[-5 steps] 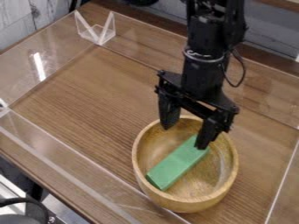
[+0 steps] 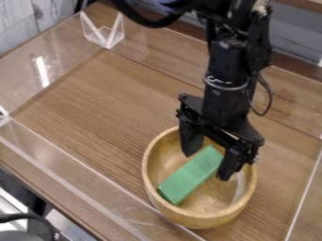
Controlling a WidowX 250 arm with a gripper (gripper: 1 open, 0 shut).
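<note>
A round light wooden bowl [image 2: 170, 202] sits on the table at the lower middle, with a green rectangular block [image 2: 185, 183] lying inside it at a slant. The black gripper [image 2: 210, 153] hangs over the back part of the bowl, open, its two fingers pointing down around the upper end of the block. Whether it touches the block I cannot tell.
A clear plastic V-shaped object [image 2: 104, 28] stands at the top left. The wooden table [image 2: 88, 104] is clear to the left and behind the bowl. A dark object lies at the bottom left corner.
The gripper has moved slightly down and toward the near side, lower over the bowl and block. The bowl and block look essentially in place.
</note>
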